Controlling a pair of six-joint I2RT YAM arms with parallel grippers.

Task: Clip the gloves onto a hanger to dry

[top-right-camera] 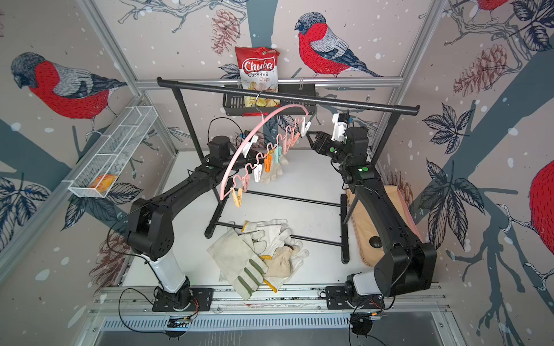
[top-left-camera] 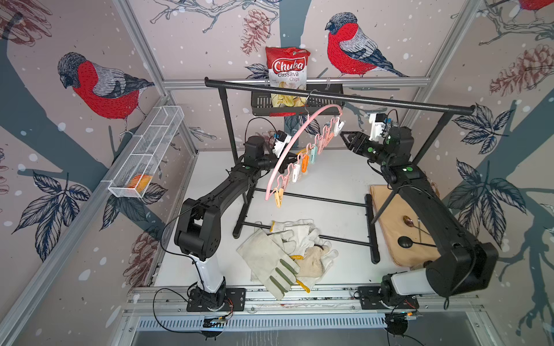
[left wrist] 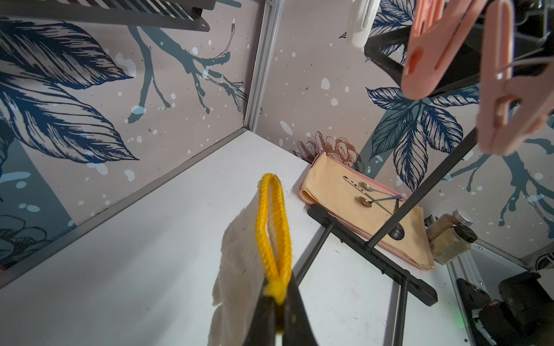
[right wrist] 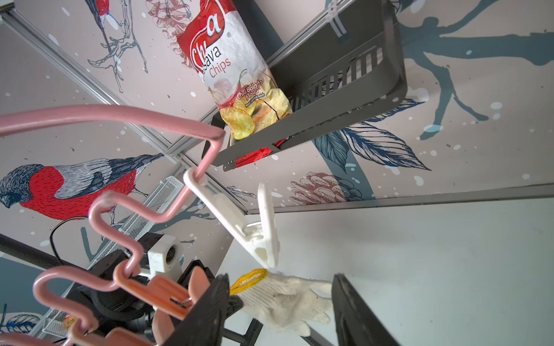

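Note:
A pink hanger [top-left-camera: 295, 138] with coloured clothespins hangs from the black rack. My left gripper is shut on a cream glove [right wrist: 282, 300] by its yellow cuff loop [left wrist: 277, 230], behind the hanger. My right gripper stands part open at the hanger's right end, nothing held, facing a white clothespin [right wrist: 259, 230] that hangs there. More gloves [top-right-camera: 239, 262] lie in a pile at the front middle of the table.
A dark basket [right wrist: 346, 98] with a chips bag [top-left-camera: 287, 75] is on the back wall. A white wire basket [top-left-camera: 150, 144] is at left. A cloth with utensils [left wrist: 334, 173] lies at right. The back table surface is clear.

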